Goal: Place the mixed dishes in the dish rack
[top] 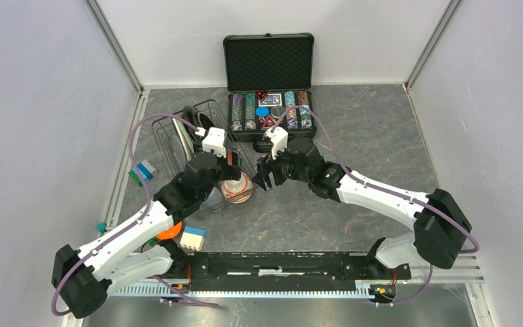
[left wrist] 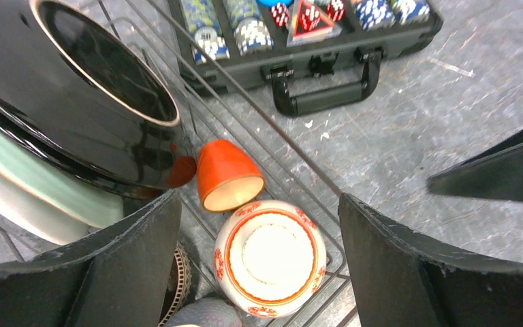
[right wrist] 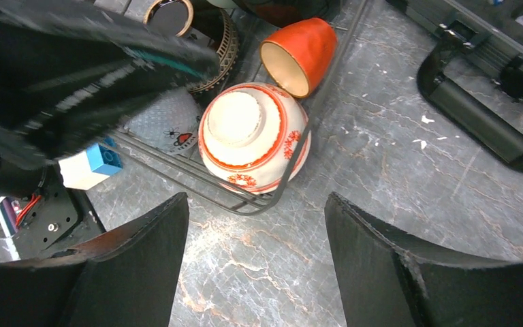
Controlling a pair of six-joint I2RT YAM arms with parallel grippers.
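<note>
The wire dish rack [top: 171, 151] holds upright plates [left wrist: 41, 174], a black bowl [left wrist: 102, 95], an orange cup [left wrist: 226, 172] on its side, an upturned white-and-red bowl [left wrist: 270, 255], a dark patterned dish [right wrist: 219, 51] and a grey dish [right wrist: 167, 122]. My left gripper hangs open over the rack, its fingers either side of the cup and upturned bowl area, empty. My right gripper stands open just right of the rack's front corner, above bare counter, with nothing between its fingers.
An open poker-chip case [top: 270, 112] stands behind the rack. Toy blocks [top: 143, 172] lie left, more blocks [top: 192, 238] and an orange item [top: 169, 231] in front. The right side of the counter is clear.
</note>
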